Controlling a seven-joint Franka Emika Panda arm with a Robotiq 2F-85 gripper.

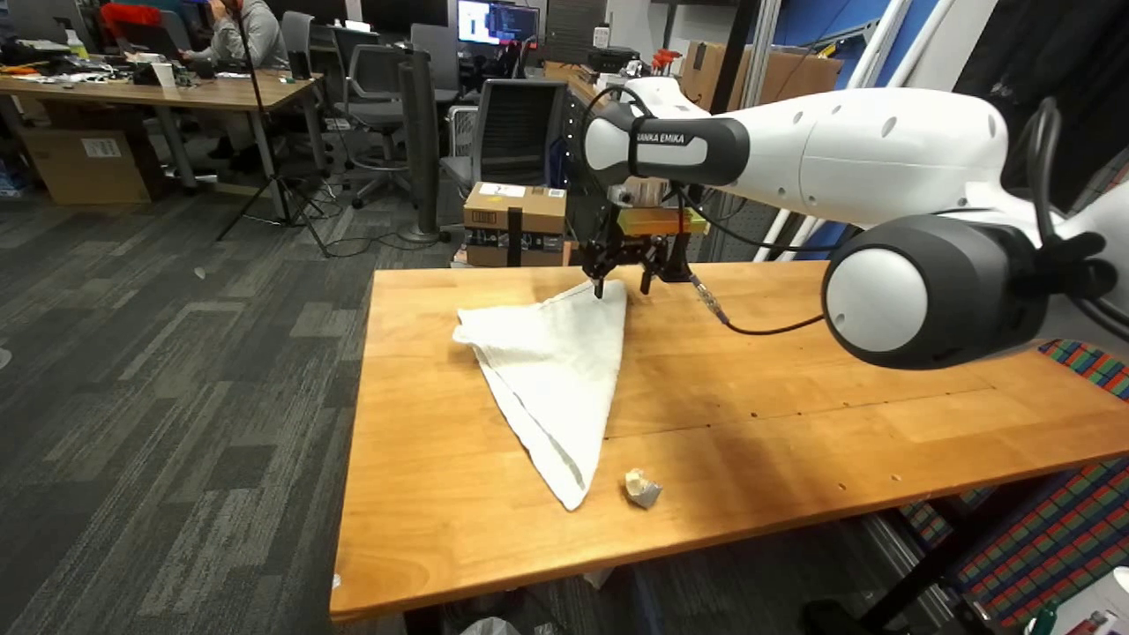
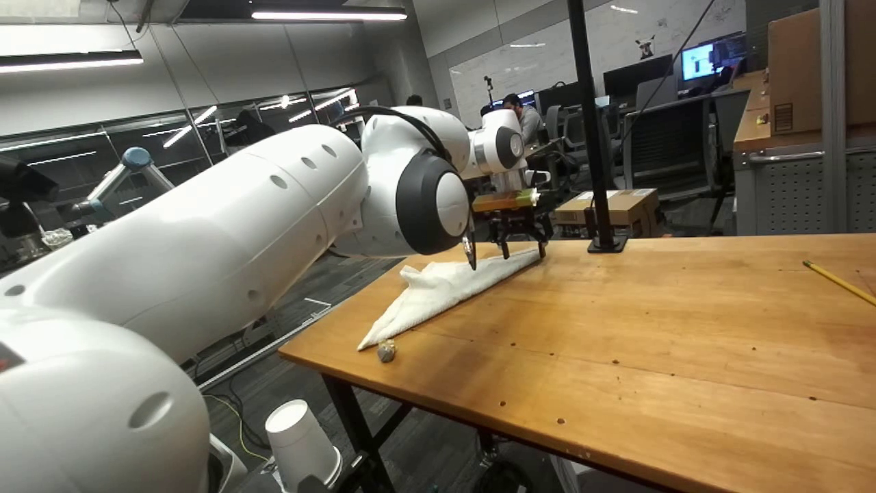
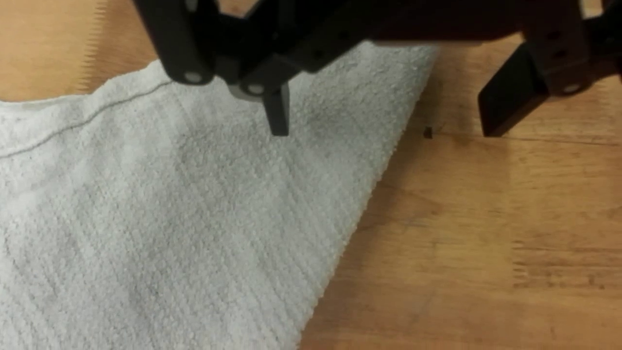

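Note:
A white towel (image 1: 556, 370), folded into a rough triangle, lies on the wooden table. One point of it faces the near edge in exterior view 1, and its far corner sits under my gripper (image 1: 622, 291). In the wrist view the fingers stand wide apart: the left fingertip (image 3: 280, 119) is over the towel (image 3: 204, 221), and the right one is over bare wood past the towel's slanted edge. Nothing is held between them. Exterior view 2 shows the gripper (image 2: 523, 253) low at the towel's far end; whether a finger touches the cloth I cannot tell.
A small crumpled lump (image 1: 641, 488) lies near the towel's near point. At the far table edge stands a black post (image 2: 603, 242). A pencil (image 2: 839, 281) lies on the table in exterior view 2. Much of the tabletop (image 2: 657, 353) is clear.

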